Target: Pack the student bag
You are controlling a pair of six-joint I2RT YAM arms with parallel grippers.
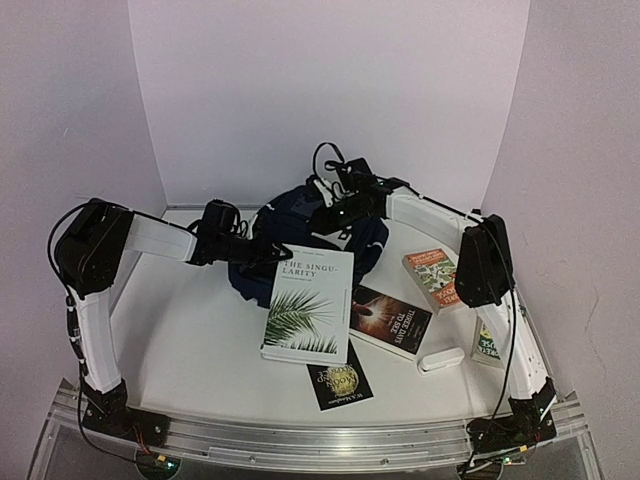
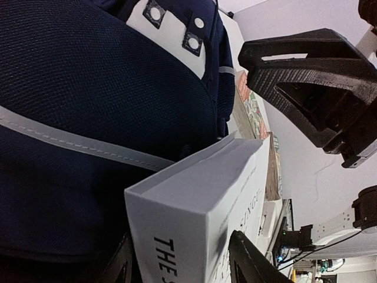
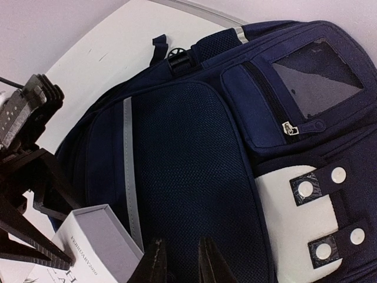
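The white book "The Singularity" (image 1: 306,310) hangs upright-ish in front of the navy backpack (image 1: 370,245). My left gripper (image 1: 275,252) is at its top left corner; in the left wrist view that gripper is shut on the book (image 2: 171,230). My right gripper (image 1: 330,215) is above the bag; in the right wrist view its fingertips (image 3: 182,256) are close together over the backpack's mesh front (image 3: 188,153), apart from the book (image 3: 97,247), with nothing seen between them.
On the table's right lie "Three Days to See" (image 1: 385,320), an orange book (image 1: 430,275), a green book (image 1: 487,340) and a white case (image 1: 440,360). A black book (image 1: 338,385) lies at the front, partly covered. The left of the table (image 1: 185,340) is clear.
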